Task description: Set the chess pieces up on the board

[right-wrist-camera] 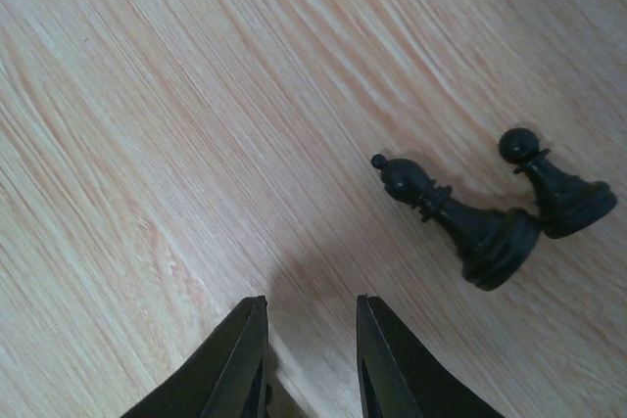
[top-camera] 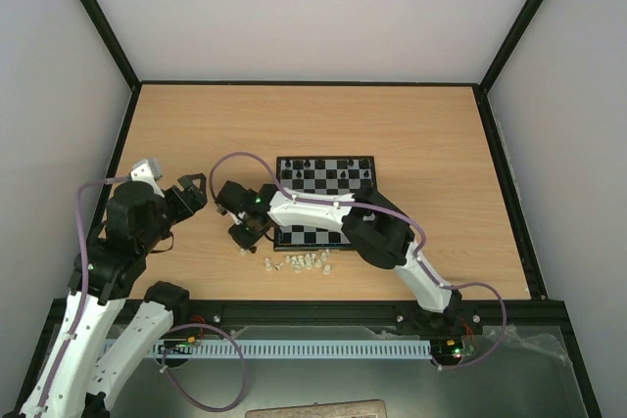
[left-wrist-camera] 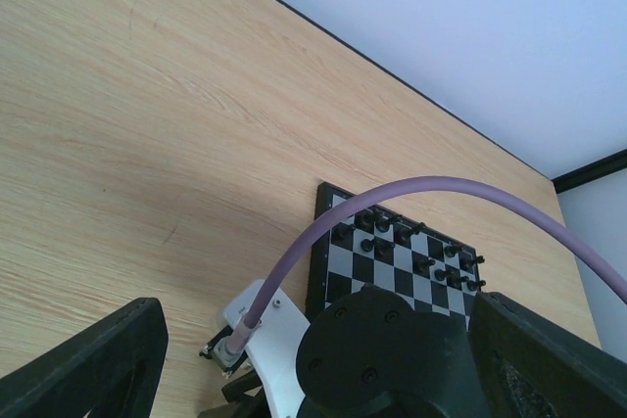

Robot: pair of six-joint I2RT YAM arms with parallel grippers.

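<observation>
A black bishop (right-wrist-camera: 460,217) and a black pawn (right-wrist-camera: 561,188) lie on their sides on the bare wood, touching, in the right wrist view. My right gripper is partly open below and left of them, with nothing between its fingertips. Something dark, mostly hidden, shows by its left finger. The chessboard (top-camera: 304,238) lies near the table's middle, partly covered by my right arm. Several black pieces (left-wrist-camera: 377,218) stand on the board's far rows. Left of the board, my left gripper is wide open and empty.
Several white pieces (top-camera: 307,261) lie loose in front of the board, near the table's front edge. My right arm (top-camera: 313,212) stretches across the board toward the left. The back and right of the table (top-camera: 431,134) are clear.
</observation>
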